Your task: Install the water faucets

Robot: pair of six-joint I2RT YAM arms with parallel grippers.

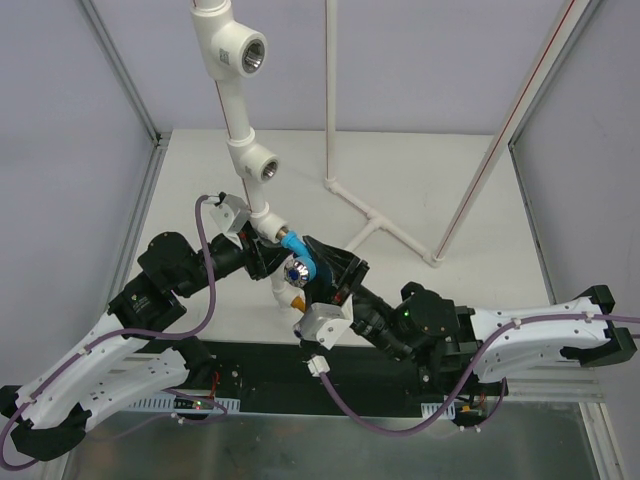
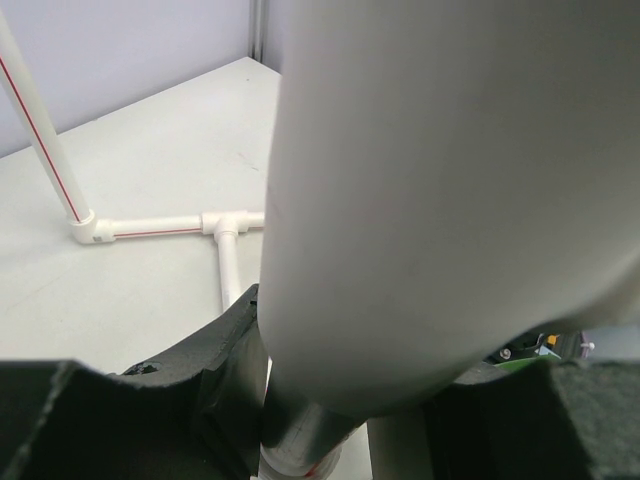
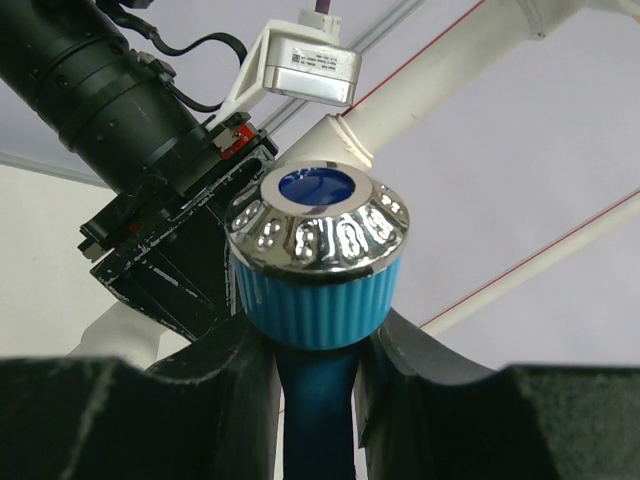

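A blue faucet [image 1: 296,243] with a chrome-rimmed knob [image 1: 297,270] meets the white pipe's third fitting [image 1: 270,226] in the top view; how deeply it sits cannot be told. My left gripper [image 1: 264,256] is shut on the white pipe [image 2: 430,180], whose bulk fills much of the left wrist view. Around the faucet's narrow body, below its ribbed blue collar [image 3: 318,305], stand the fingers [image 3: 240,400] of my right gripper. They are parted, with thin light slivers showing beside the body.
Two open sockets, an upper one [image 1: 253,55] and a middle one [image 1: 268,169], face outward on the pipe. An orange faucet [image 1: 298,303] shows partly below the blue one. The white board [image 1: 480,230] to the right is clear except for thin pipes.
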